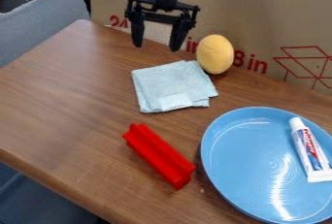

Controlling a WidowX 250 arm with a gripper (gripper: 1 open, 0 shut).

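Observation:
My black gripper (157, 38) hangs open at the top centre, above the back of the wooden table, with nothing between its fingers. Below it a folded pale blue cloth (172, 86) lies flat. A yellow oval object (215, 54) stands right of the cloth. A red elongated block (158, 155) lies near the front. At the right is a blue plate (253, 165) with a toothpaste tube (310, 150) lying on it.
A cardboard sheet (285, 29) rises behind the table's back edge. A grey padded surface (37, 34) borders the left. The left part of the tabletop is clear.

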